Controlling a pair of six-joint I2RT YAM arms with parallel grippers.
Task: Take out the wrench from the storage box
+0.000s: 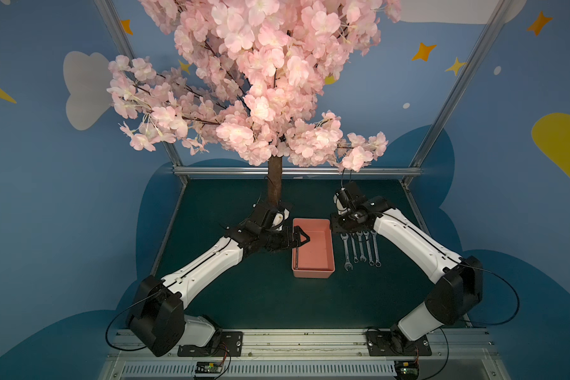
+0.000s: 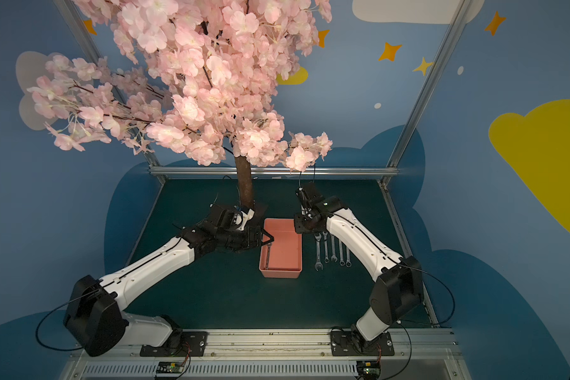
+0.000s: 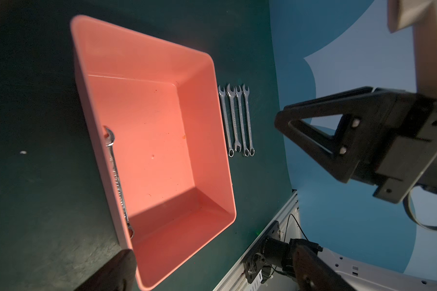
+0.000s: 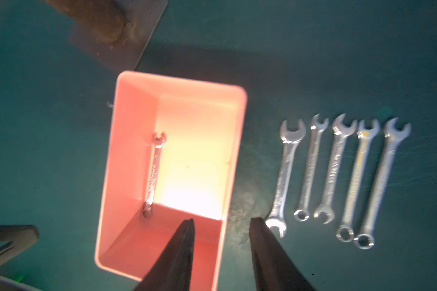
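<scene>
A pink storage box [image 4: 136,228] stands in the middle of the table, with one silver wrench [image 4: 154,169] lying inside along its left wall. My left gripper is over the box's left part, its fingers spread at the lower edge of the left wrist view with nothing between them. My right gripper hangs open above the box's right side, between it and a row of several wrenches [image 4: 286,169] lying on the table to the right of the box.
The tree's trunk [image 1: 275,177] and base plate [image 4: 140,34] stand just behind the box. Pink blossom hangs over the back. The green table [image 1: 196,272] is clear at front and far left. Both arms are close together at the centre.
</scene>
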